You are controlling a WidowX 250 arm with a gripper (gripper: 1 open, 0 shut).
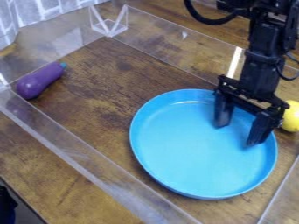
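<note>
A black gripper (pixel 242 117) reaches down over the right back part of a round blue plate (pixel 197 149), its fingertips low at or above the plate's surface. It is open and holds nothing. A purple eggplant-like object (pixel 38 81) lies at the left. A yellow object (pixel 288 115) sits at the right, partly behind the arm and cut off by the frame.
Clear low walls border the wooden work surface (pixel 105 87). The wood left of the plate and behind it is clear.
</note>
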